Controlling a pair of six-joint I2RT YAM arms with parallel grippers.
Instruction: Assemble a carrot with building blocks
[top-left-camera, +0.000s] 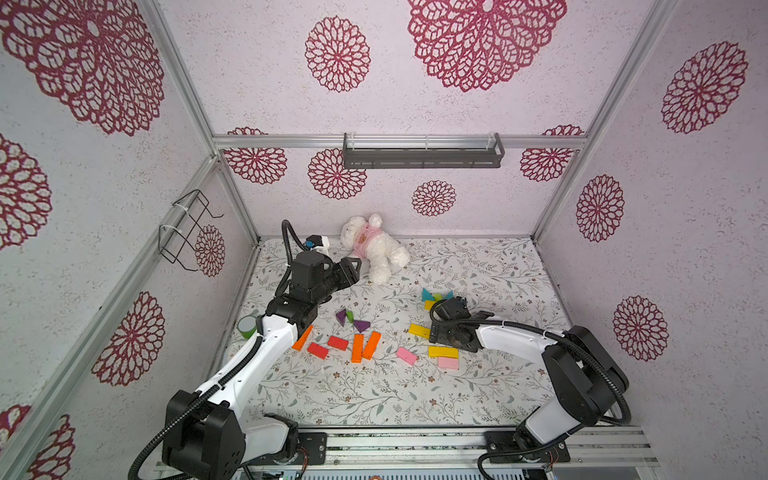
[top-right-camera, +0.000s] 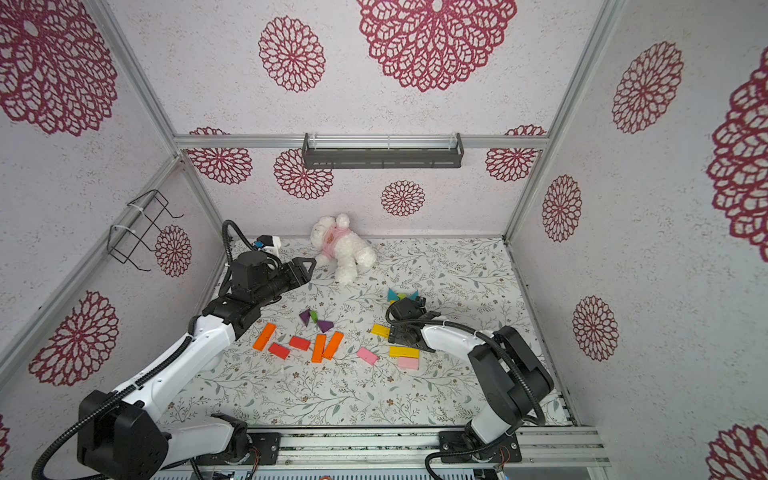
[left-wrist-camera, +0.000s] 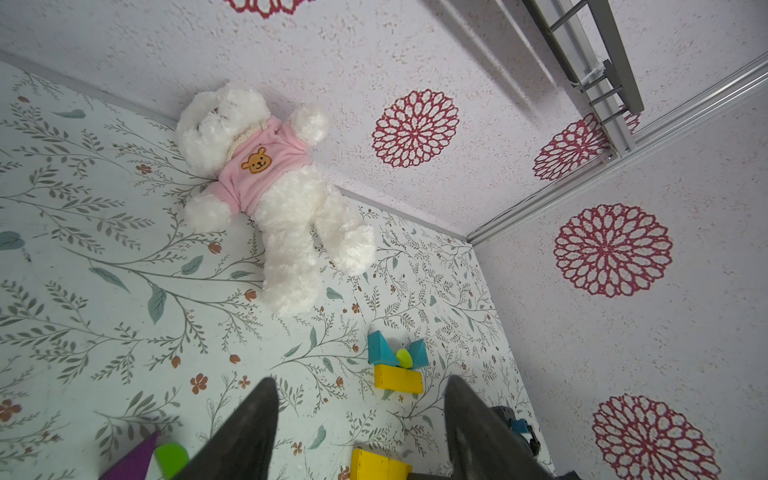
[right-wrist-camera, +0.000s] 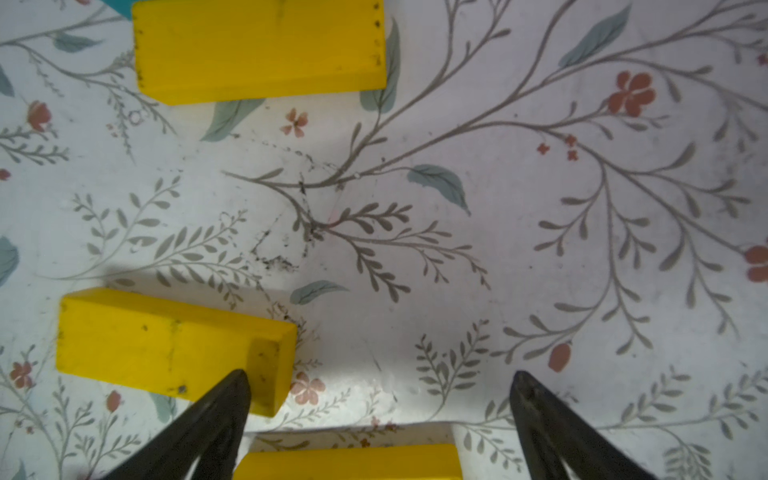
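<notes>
My left gripper (top-left-camera: 349, 270) is raised above the left side of the mat, open and empty, aimed toward the plush bear (left-wrist-camera: 288, 200). My right gripper hangs open low over the yellow blocks (right-wrist-camera: 176, 344), with one finger near an end of the middle one. Another yellow block (right-wrist-camera: 260, 48) lies beside cyan triangles (left-wrist-camera: 379, 348) and a green piece (left-wrist-camera: 404, 358). Purple triangles (top-left-camera: 361, 326) with a green piece, red blocks (top-left-camera: 337, 342), orange blocks (top-left-camera: 371, 345) and pink blocks (top-left-camera: 406, 354) lie on the left and front.
The plush bear lies at the back. A grey shelf (top-left-camera: 422, 158) hangs on the back wall and a wire rack (top-left-camera: 184, 230) on the left wall. The back right of the mat is clear.
</notes>
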